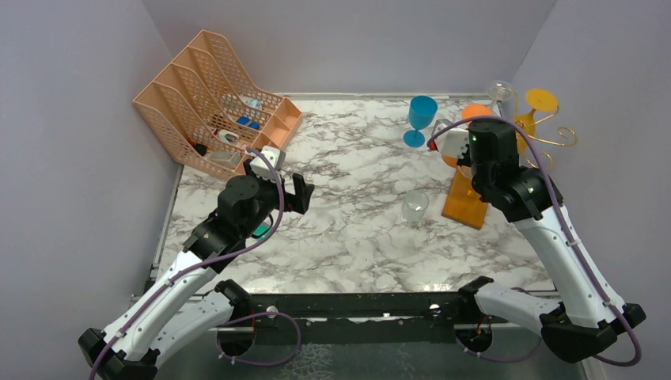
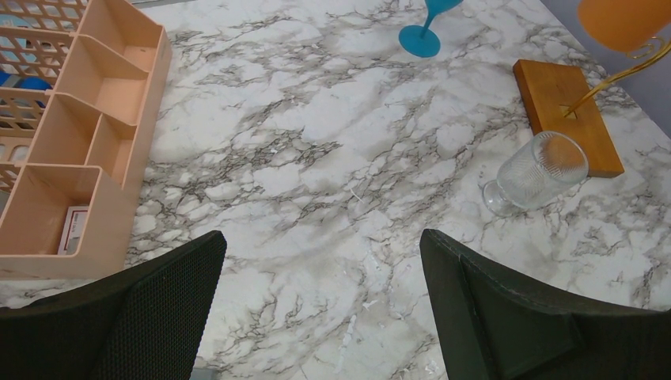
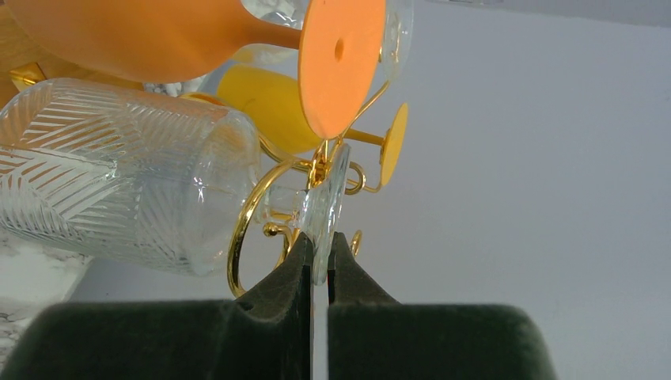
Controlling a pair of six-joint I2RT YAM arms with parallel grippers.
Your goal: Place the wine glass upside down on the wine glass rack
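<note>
In the right wrist view a clear patterned wine glass (image 3: 158, 174) hangs upside down, its bowl toward the table. My right gripper is shut on the edge of its foot. The glass's short stem lies at a gold curl of the wine glass rack (image 3: 247, 226); whether the curl bears its weight I cannot tell. The rack's wooden base (image 1: 465, 202) stands at the table's right, partly hidden by the right arm. My left gripper stands open and empty over the table's left side, far from the rack.
Orange (image 3: 340, 63) and yellow (image 3: 392, 146) glasses hang upside down on the rack, close to the held glass. A blue goblet (image 1: 422, 111) stands left of the rack. Another clear glass (image 2: 538, 174) is on the table before it. A peach organizer (image 1: 214, 103) sits back left; mid-table is clear.
</note>
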